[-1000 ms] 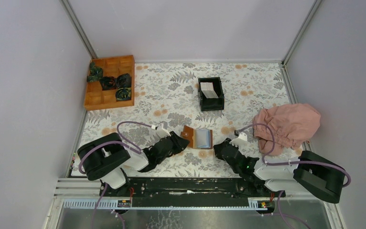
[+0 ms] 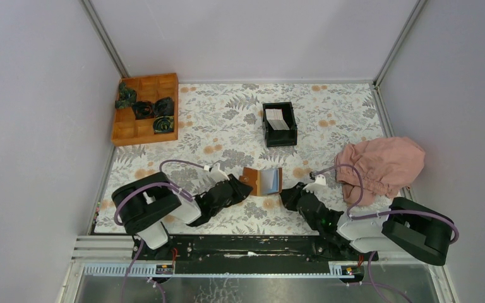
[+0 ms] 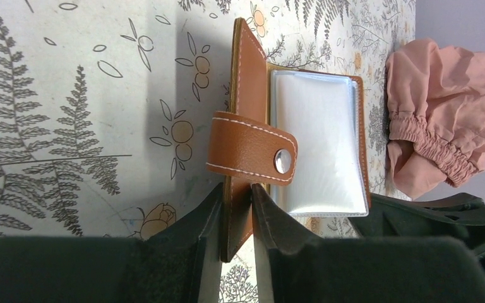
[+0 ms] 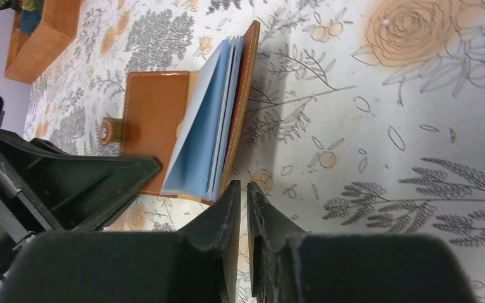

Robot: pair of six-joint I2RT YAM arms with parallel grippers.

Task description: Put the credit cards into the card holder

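The brown leather card holder [image 2: 252, 180] lies open at the front centre, with clear plastic sleeves [image 3: 316, 142] inside and a strap [image 3: 249, 144] with a snap on its upright cover. My left gripper is at that cover, its fingertips close together around its lower part; how tightly they close is unclear. My right gripper is shut just beside the holder's right edge, where the sleeves stand slightly raised in the right wrist view; whether anything is between its fingertips is hidden. A black box [image 2: 280, 136] behind the holder contains white cards [image 2: 275, 118].
A wooden compartment tray [image 2: 124, 129] with dark items stands at the back left. A pink cloth bundle [image 2: 379, 167] lies on the right. Flat table is clear between the tray and the black box and around the holder's back side.
Both grippers have shifted slightly in the top view, and the holder's sleeves and right side look a little more lifted. The box and tray are unchanged.
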